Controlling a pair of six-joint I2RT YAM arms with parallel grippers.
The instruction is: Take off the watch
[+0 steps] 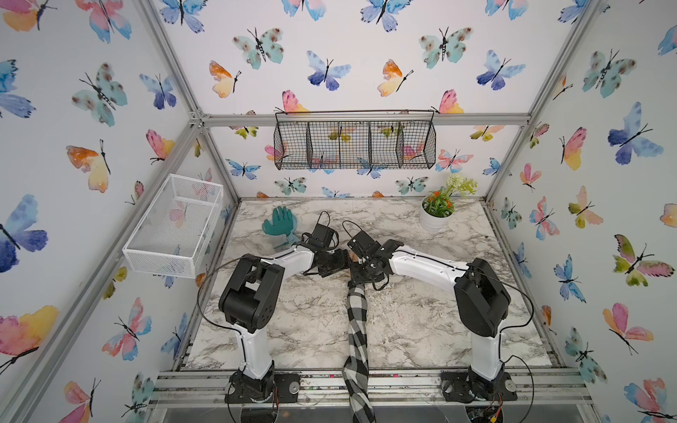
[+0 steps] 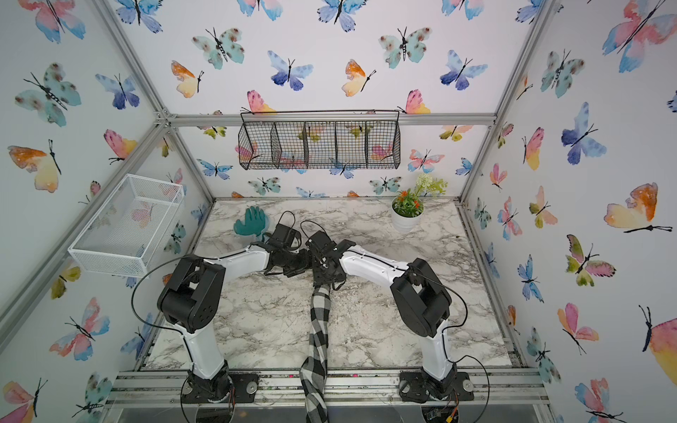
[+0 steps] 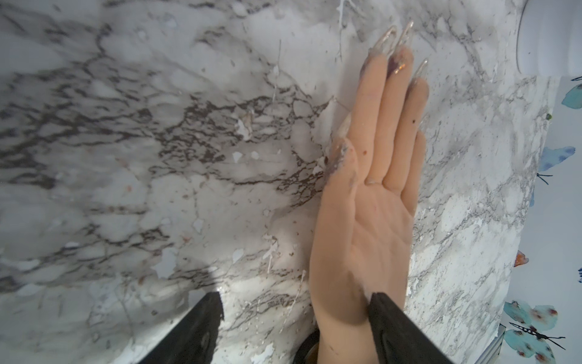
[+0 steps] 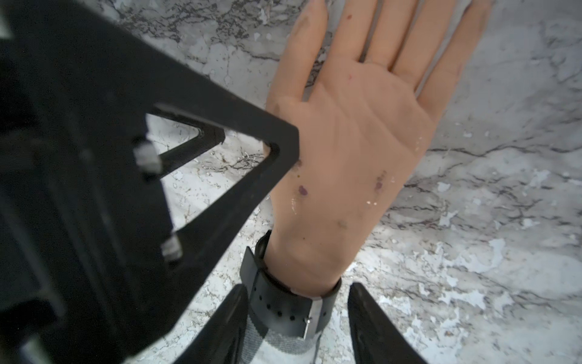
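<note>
A black watch strap [image 4: 282, 303] with a metal clasp circles the wrist of a model hand [image 4: 345, 157], which lies palm up. My right gripper is part open, its fingers to either side of the strap in the right wrist view; contact cannot be told. Black fingers of my left gripper stand apart near the hand's thumb side. In the left wrist view one finger [image 3: 394, 330] overlaps the hand's edge, and only a dark curved bit of the watch [image 3: 306, 348] shows at the bottom. Both top views hide the watch behind the grippers.
A black-and-white checked sleeve [image 1: 357, 324] runs from the wrist to the front edge. Behind the left arm stands a teal hand-shaped object [image 1: 280, 222], and a potted plant [image 1: 437, 208] at back right. Both grippers are close together; the table's outer sides are clear.
</note>
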